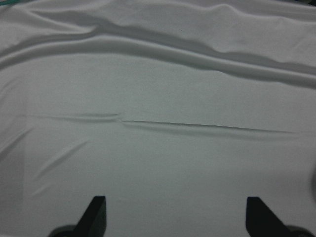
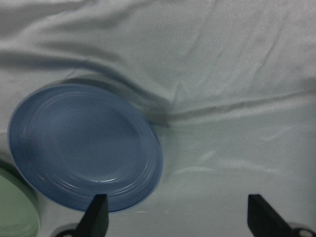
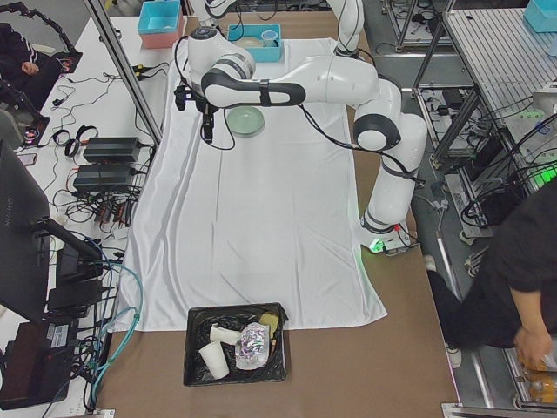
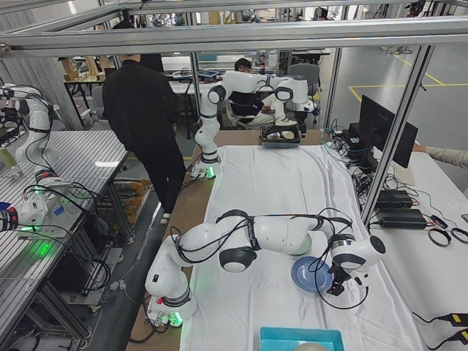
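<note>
A blue plate (image 2: 85,143) lies on the white cloth, beside a green dish (image 2: 15,207) at the lower left of the right wrist view. My right gripper is open above the cloth at the blue plate's edge. My left gripper stands open over bare, wrinkled cloth (image 1: 163,94), nothing between its fingers. In the camera left view the green dish (image 3: 245,120) shows behind the near arm, whose gripper hangs over the cloth.
A black tray (image 3: 235,372) with white cups, foil and scraps stands at one end; a blue bin (image 4: 300,335) at the other. The cloth between is largely clear. A monitor and cables line one side; a person in black (image 4: 139,117) stands outside the frame.
</note>
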